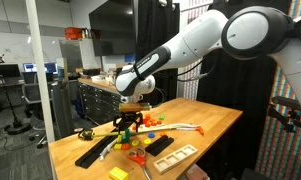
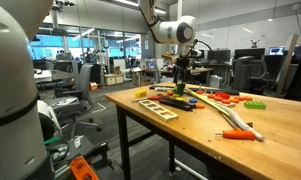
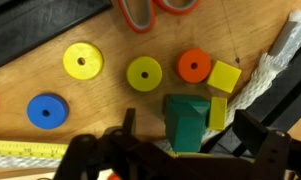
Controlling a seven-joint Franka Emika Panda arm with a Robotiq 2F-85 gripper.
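My gripper stands open above the table, with one dark finger on each side of a green block (image 3: 185,122). A small yellow block (image 3: 217,113) sits against the green block's right side, also within the finger gap. Just above it lies another yellow block (image 3: 224,76), next to an orange-red disc (image 3: 194,66). In exterior view 1 the gripper (image 1: 130,116) points down over the cluttered part of the table. The fingers do not touch the green block.
Yellow discs (image 3: 83,61) and a blue disc (image 3: 48,111) lie left of the gripper. Red-handled scissors (image 3: 140,12), a black bar (image 3: 20,30) and a measuring tape (image 3: 25,155) are close by. A wooden frame (image 1: 171,159) lies near the front edge; the table's right side is mostly clear.
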